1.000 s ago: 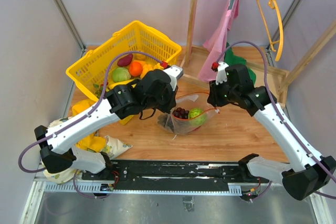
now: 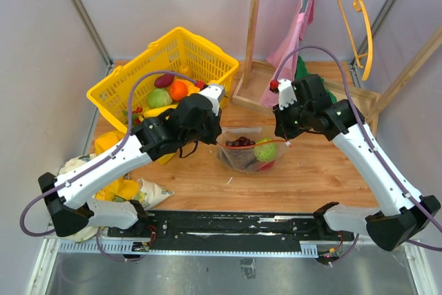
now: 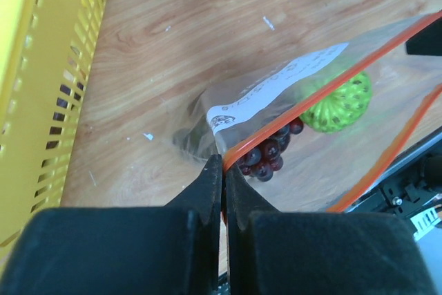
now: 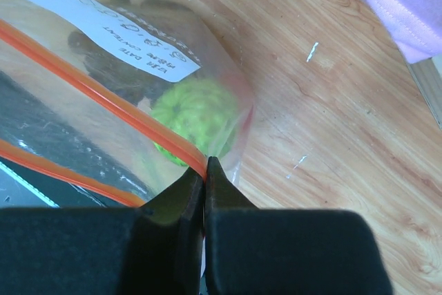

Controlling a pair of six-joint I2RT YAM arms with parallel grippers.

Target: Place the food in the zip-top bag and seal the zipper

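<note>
The clear zip top bag [image 2: 242, 160] with an orange zipper rim lies on the table, holding dark grapes [image 3: 266, 157] and a green round fruit [image 3: 337, 105]. My left gripper is shut on the bag's orange rim at its left end. My right gripper is shut on the rim at the other end, beside the green fruit. Between them the bag's mouth shows two separated orange strips in both wrist views.
A yellow basket [image 2: 110, 98] of produce stands at the back left. A wooden rack [image 2: 252, 32] with pink cloth and hangers stands at the back right. Yellow and cream cloth bags [image 2: 121, 188] lie at the front left.
My left gripper has shifted slightly left. My right gripper moved slightly left. The bag's rim has moved with them.
</note>
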